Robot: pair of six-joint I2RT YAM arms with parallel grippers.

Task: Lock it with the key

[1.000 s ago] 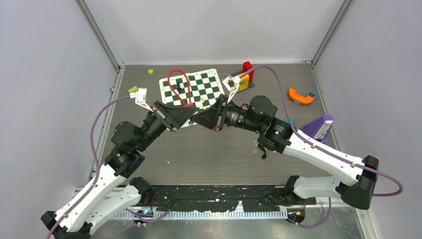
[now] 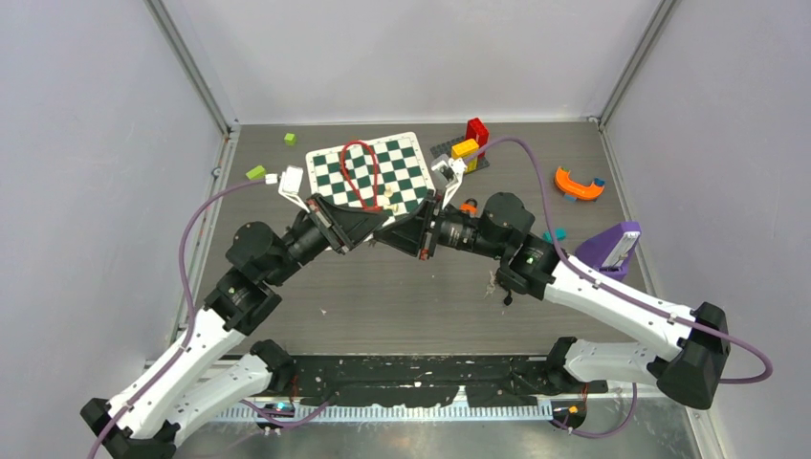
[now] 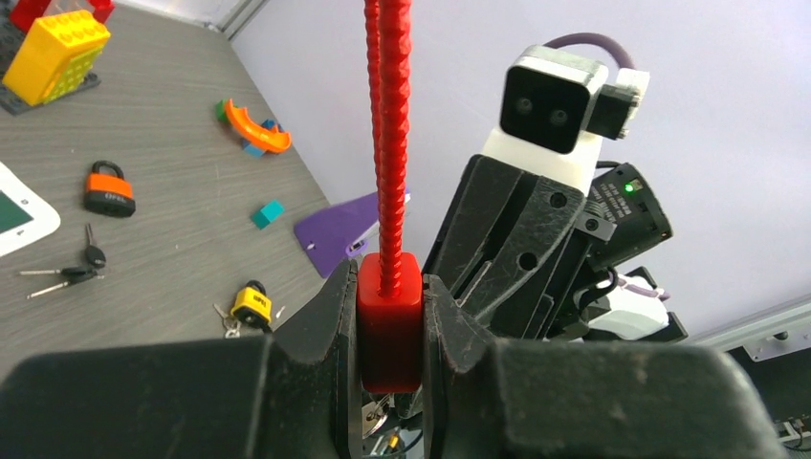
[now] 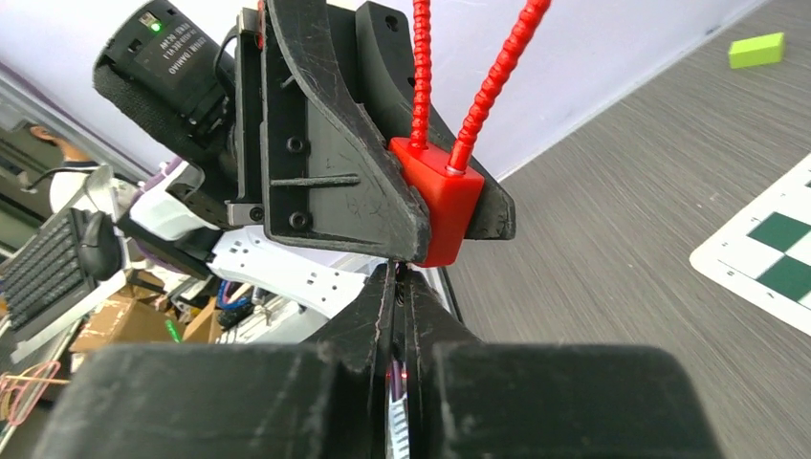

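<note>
A red lock (image 3: 389, 330) with a long red cable loop sits between the fingers of my left gripper (image 2: 381, 216). In the right wrist view the lock's red body (image 4: 448, 206) is pinched there, cable rising from its top. My right gripper is shut just below the lock's underside, its tips close together. A small dark thing shows between those tips and the lock; its shape and whether it sits inside the lock cannot be made out. From above, both grippers meet over the board's near edge, hiding the lock's body.
Beneath lies a green-and-white chessboard (image 2: 394, 164). An orange padlock (image 3: 111, 191), loose keys (image 3: 69, 275) and a yellow padlock (image 3: 252, 306) rest on the table. A purple stand (image 2: 612, 249) is at the right. The table's front middle is clear.
My left gripper, carrying the red lock, has shifted slightly right since a second ago. The right gripper moved slightly right and stays close to it.
</note>
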